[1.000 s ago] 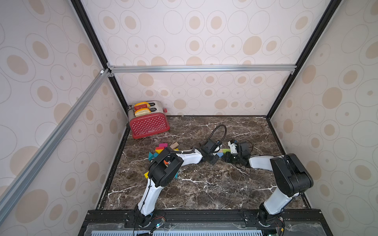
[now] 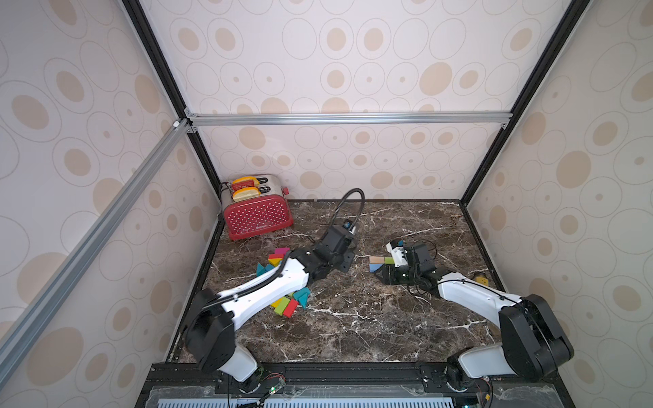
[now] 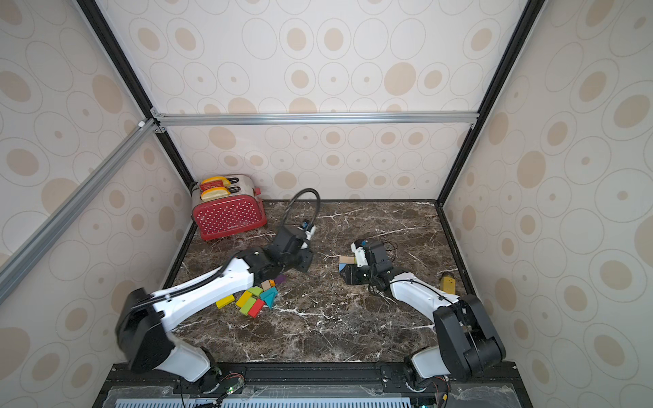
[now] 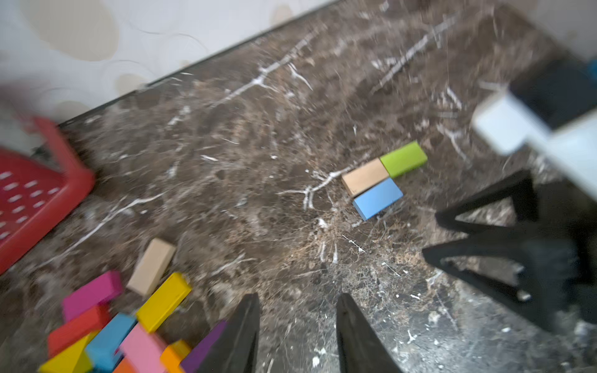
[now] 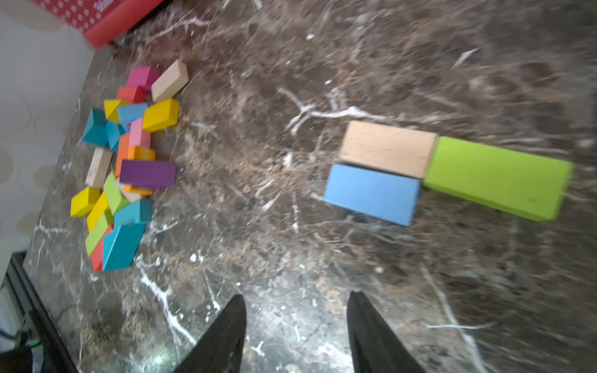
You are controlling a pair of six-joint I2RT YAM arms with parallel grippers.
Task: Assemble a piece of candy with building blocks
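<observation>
Three blocks lie flat together on the marble table: a tan block (image 5: 388, 148) touching the long side of a blue block (image 5: 373, 192), and a green block (image 5: 497, 176) end to end with the tan one. My left gripper is partly open, raised left of this group, with nothing between its fingers. Close to the group is my right gripper, also partly open and empty. In the left wrist view the right gripper's black fingers (image 4: 478, 251) point toward the blue block without touching it. Motion blurs both wrist views somewhat.
A pile of coloured blocks, including a purple block (image 5: 148, 173) and a yellow block (image 4: 163, 301), lies at the left. Behind it stands a red toaster-shaped box (image 2: 258, 216). Something yellow (image 3: 447, 284) sits at the right edge. The table between pile and group is clear.
My left gripper has pulled back leftward and up from the three-block group, uncovering its left end. The right arm has swung lower and outward, its gripper shifting slightly left.
</observation>
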